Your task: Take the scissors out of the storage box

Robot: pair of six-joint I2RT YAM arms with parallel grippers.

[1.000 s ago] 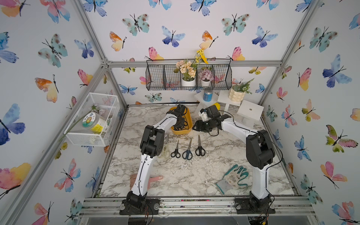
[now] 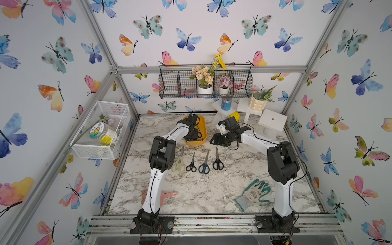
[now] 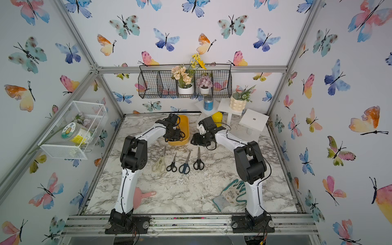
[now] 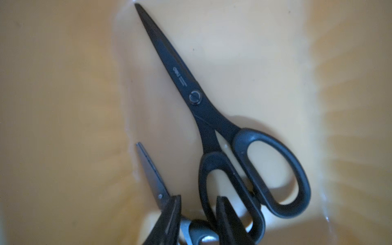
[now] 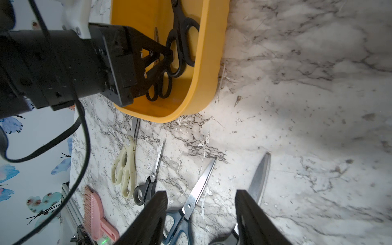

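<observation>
Two pairs of scissors lie in the yellow storage box (image 2: 203,122). In the left wrist view, the large black scissors (image 4: 195,98) slant across its floor, with the smaller scissors (image 4: 153,173) beside their handles. Down inside the box, my left gripper is part open. Its fingers (image 4: 169,214) are over the handles, one in front of the large scissors' lower loop. Whether they touch is unclear. Outside the box, to its right, my right gripper stands part open with nothing held, above the scissors laid out on the table.
In front of the box lie cream-handled scissors (image 5: 127,161), small black scissors (image 5: 151,179), blue-handled scissors (image 5: 189,206) and another black pair (image 5: 257,185). A glove (image 2: 255,194) and a pink brush (image 5: 98,218) are nearer the front. White stands (image 2: 272,119) occupy the back right.
Over the last second my left arm and the yellow box have shifted slightly left together, and the box has turned a little. My right arm looks almost still.
</observation>
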